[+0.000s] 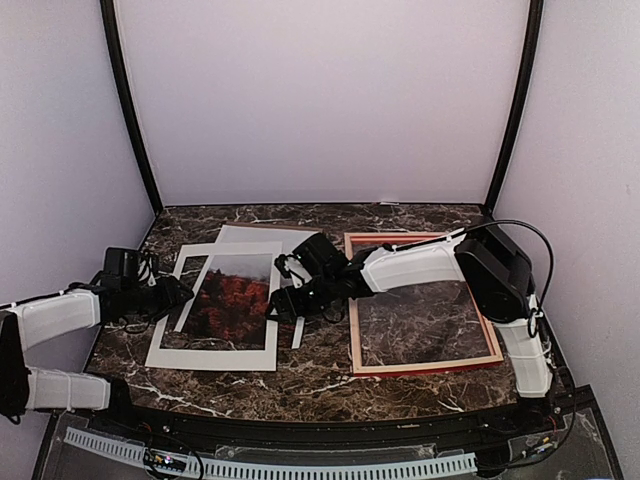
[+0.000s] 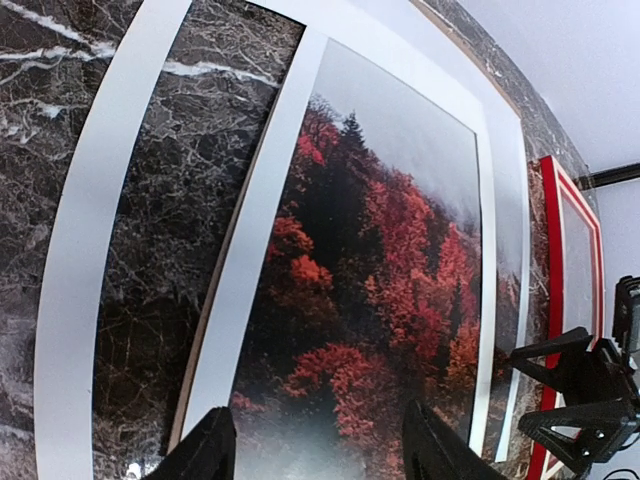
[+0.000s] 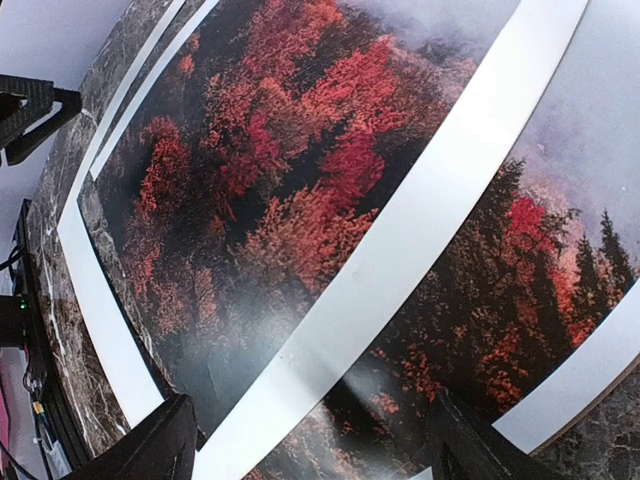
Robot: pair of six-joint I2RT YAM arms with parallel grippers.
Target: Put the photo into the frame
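The photo of red autumn trees (image 1: 225, 305) lies on the table under white border pieces (image 1: 215, 358), left of centre. In the left wrist view the photo (image 2: 370, 300) fills the middle. My left gripper (image 1: 165, 290) is over the border's left side; whether it grips anything is hard to see. My right gripper (image 1: 283, 293) is low over the photo's right side, its fingers apart in the right wrist view, with the white strip (image 3: 390, 270) running beneath them. The wooden frame (image 1: 425, 368) with a red edge and clear pane lies on the right.
A white sheet (image 1: 260, 233) lies behind the photo. Bare marble table (image 1: 310, 390) shows at the front. The right arm spans over the frame. White walls stand at the back and sides.
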